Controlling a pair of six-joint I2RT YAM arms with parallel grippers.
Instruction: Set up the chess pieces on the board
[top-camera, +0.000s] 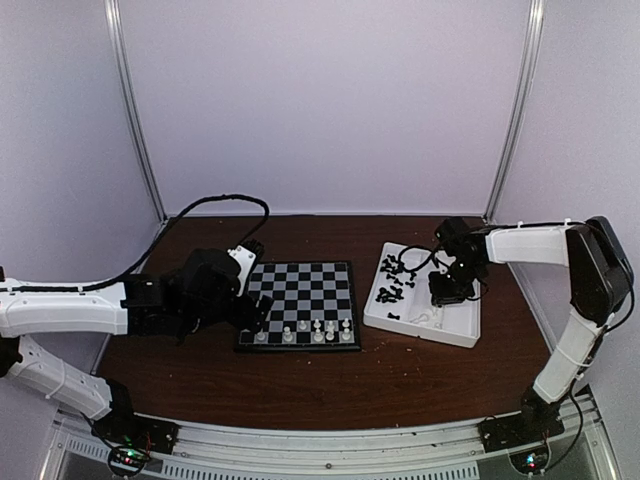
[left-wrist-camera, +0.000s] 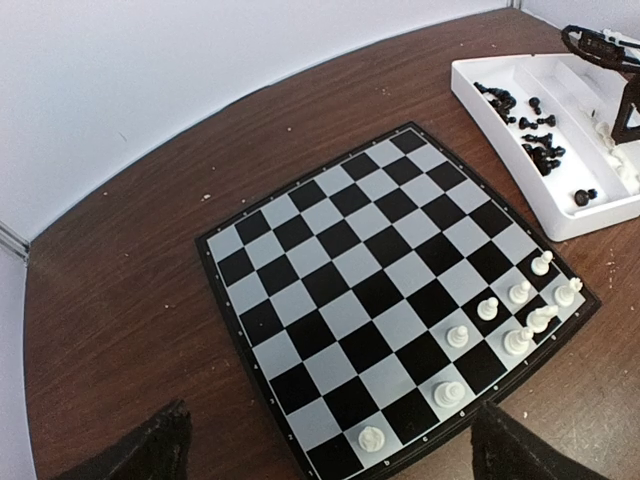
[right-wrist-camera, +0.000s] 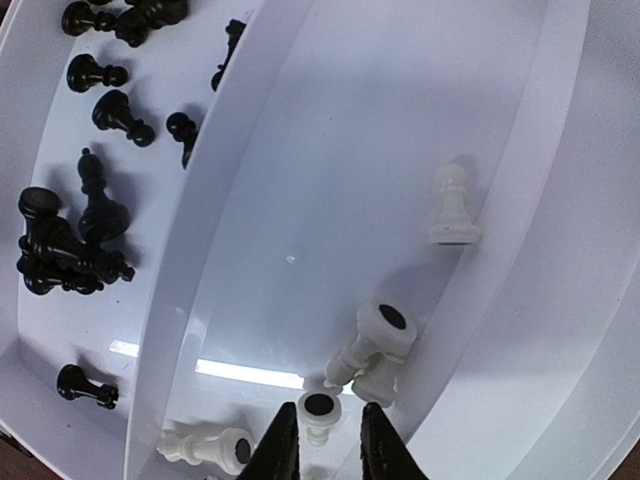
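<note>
White pieces (left-wrist-camera: 518, 341) stand along the near side of the chessboard (top-camera: 303, 285), mostly grouped towards its right corner. Over the board's left edge, my left gripper is open and empty. My right gripper is low over the white compartment of the tray (top-camera: 462, 336), its fingers a narrow gap apart. Between the fingertips shows a white piece (right-wrist-camera: 319, 405) with a dark base; whether they touch it cannot be made out. Two white pieces (right-wrist-camera: 385, 330) lie together just beyond, another white piece (right-wrist-camera: 207, 449) lies to the left, and one (right-wrist-camera: 453, 205) rests farther up.
A divider (right-wrist-camera: 215, 180) separates the white pieces from several black pieces (right-wrist-camera: 65, 245) in the tray's left compartment. The far rows of the board are empty. Bare table (top-camera: 300, 385) lies in front of the board and tray.
</note>
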